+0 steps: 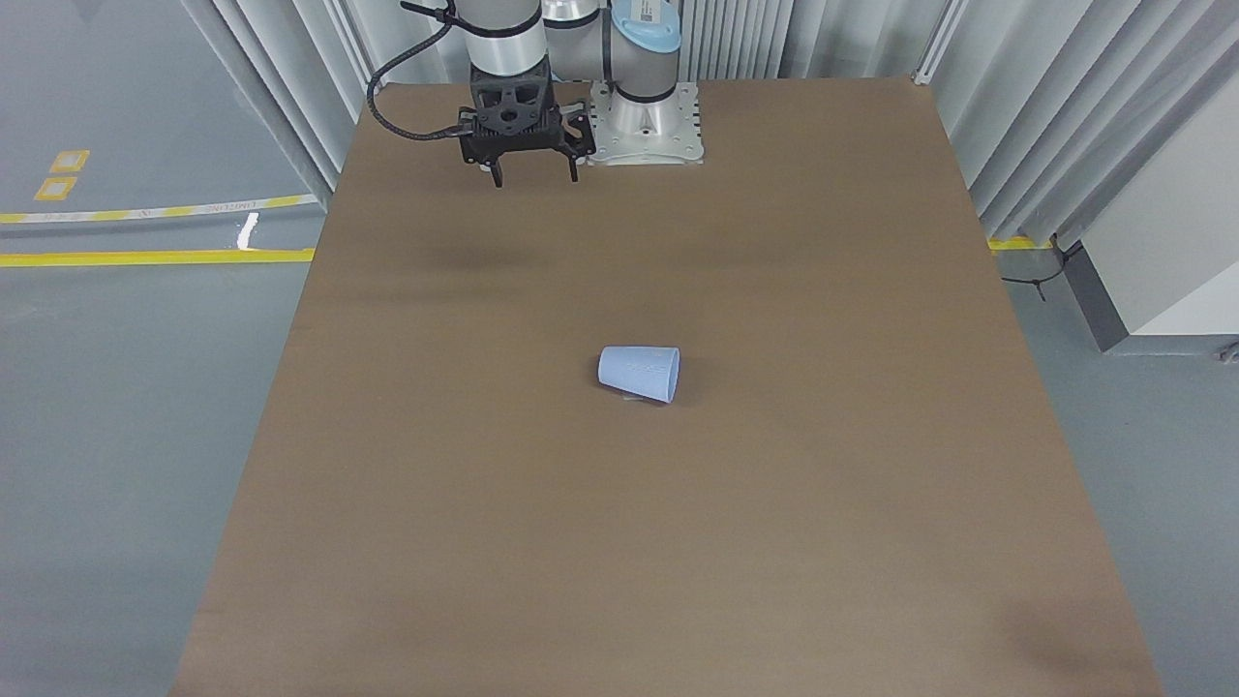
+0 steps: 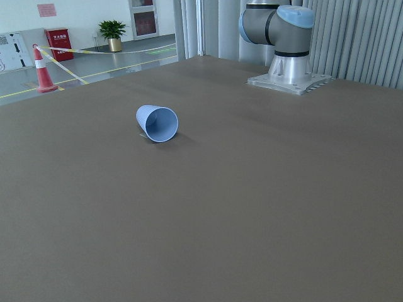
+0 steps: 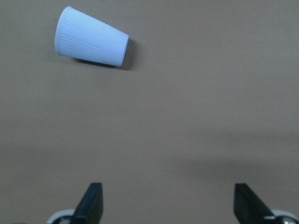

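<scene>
A light blue ribbed cup (image 1: 636,370) lies on its side near the middle of the brown table (image 1: 813,488). In the left view the cup (image 2: 150,121) shows its open mouth toward that camera. In the wrist view the cup (image 3: 91,37) is at the upper left, beyond and apart from the fingertips. My black gripper (image 1: 534,174) hangs at the back of the table, behind the cup in the front view. It stands open, its two fingertips wide apart at the bottom of the wrist view (image 3: 168,196), with nothing between them.
The arm's metal base plate (image 1: 674,139) sits at the table's back edge, with pale curtains (image 2: 352,38) behind. The rest of the tabletop is clear. Floor lies beyond both side edges in the front view.
</scene>
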